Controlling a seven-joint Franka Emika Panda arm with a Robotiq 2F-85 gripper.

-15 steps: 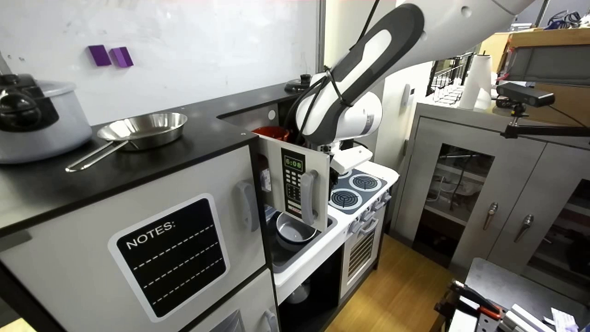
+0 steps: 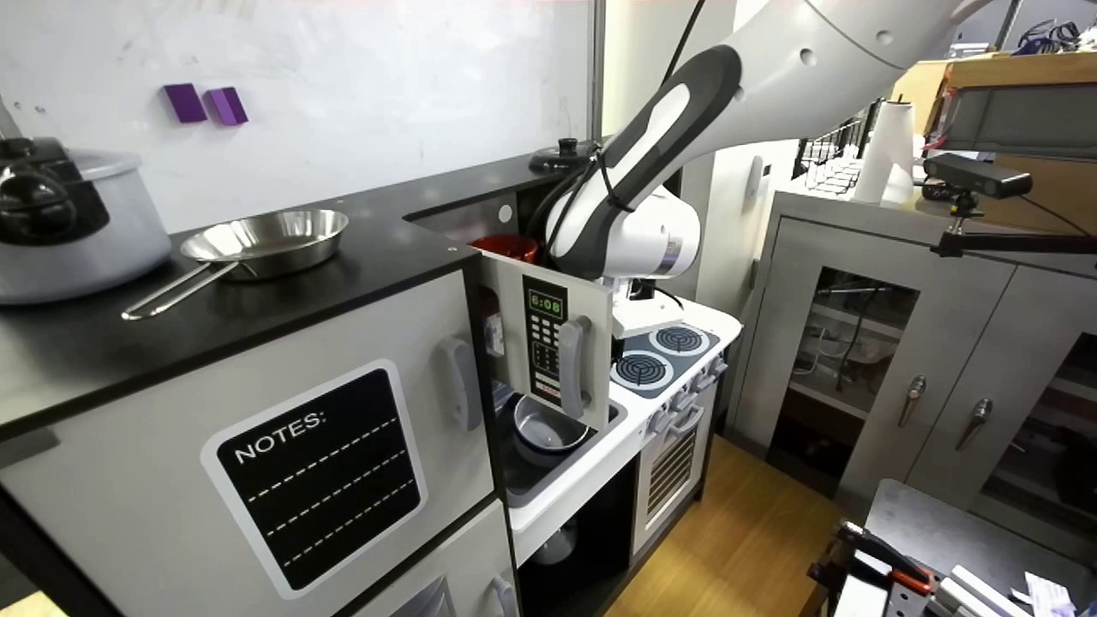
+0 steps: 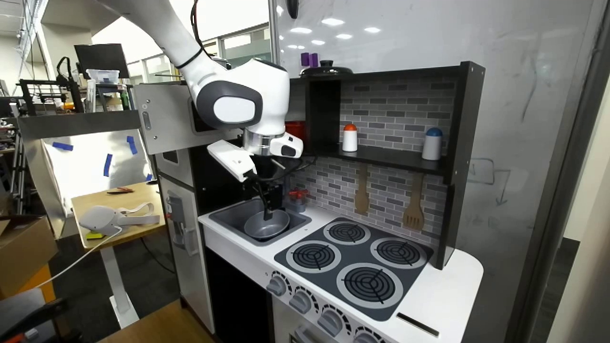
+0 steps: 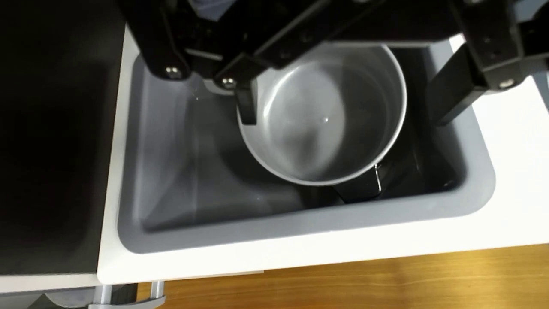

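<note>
A grey pot (image 4: 329,118) with a dark handle (image 4: 360,185) rests in the grey sink (image 4: 170,216). Its inside looks empty. My gripper is open above it, with nothing held. In the wrist view one fingertip (image 4: 248,108) overlaps the pot's left rim, while the other finger (image 4: 455,90) lies off to the right of the pot; contact cannot be told. From the second exterior view, the pot (image 3: 267,226) shows below a dark finger. The open microwave door (image 2: 560,339) hides most of the gripper in the first exterior view.
Right of the sink lies a stove top (image 3: 354,263) with bare burners. A small cup with red pieces (image 3: 297,197) stands behind the sink. Above, a shelf (image 3: 389,159) holds two shakers. The microwave door juts out close to the arm.
The arm has shifted left and a little lower in the first exterior view, its hand now partly behind the microwave door. The pot and the door look unmoved.
</note>
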